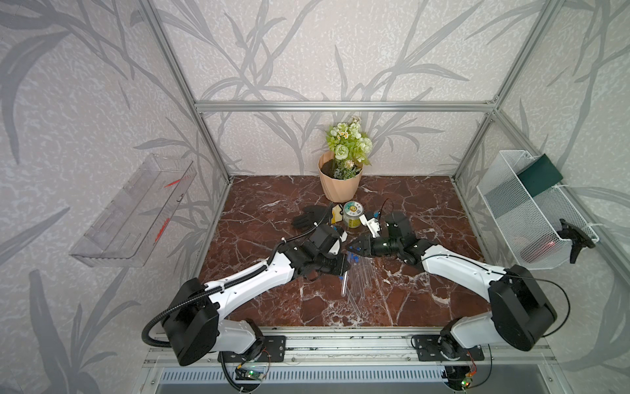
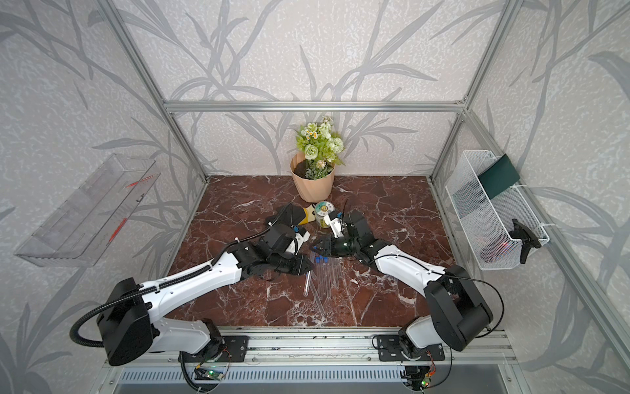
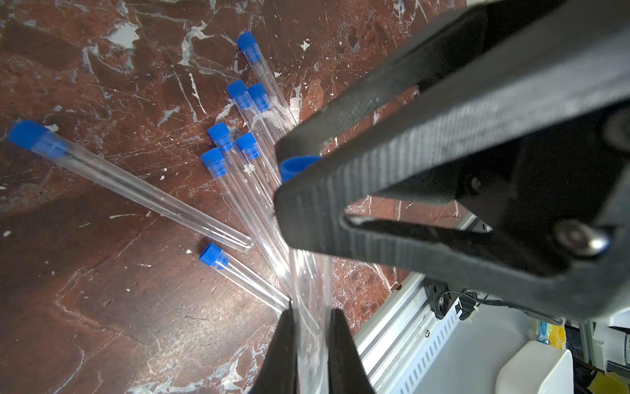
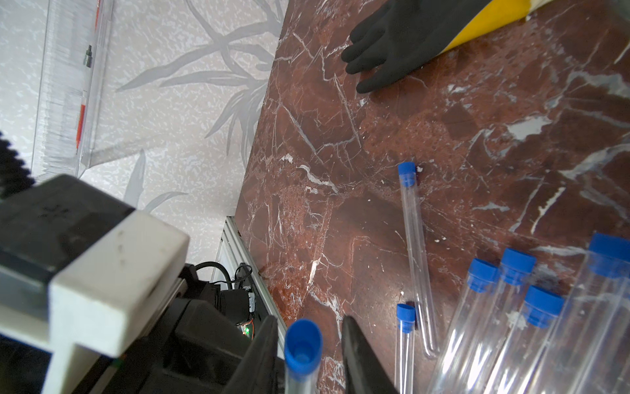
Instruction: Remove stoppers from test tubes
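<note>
A clear test tube (image 3: 309, 282) with a blue stopper (image 4: 303, 348) stands roughly upright, its shaft gripped by my left gripper. In the right wrist view, the fingertips of my right gripper are on both sides of that stopper, with gaps between, so the fingers are open. From the left wrist view, the black right fingers (image 3: 321, 216) hide part of the stopper and the tube top. More stoppered tubes lie on the table, among them a lone tube (image 3: 131, 174) and a shorter-looking one (image 3: 242, 275).
A black and yellow glove (image 4: 407, 42) rests behind the arms, beside a round tin (image 1: 353, 214). The potted plant (image 1: 340, 187) stands at the back. Both grippers are close together over the tubes. Bare marble (image 1: 256, 203) shows at the left and right.
</note>
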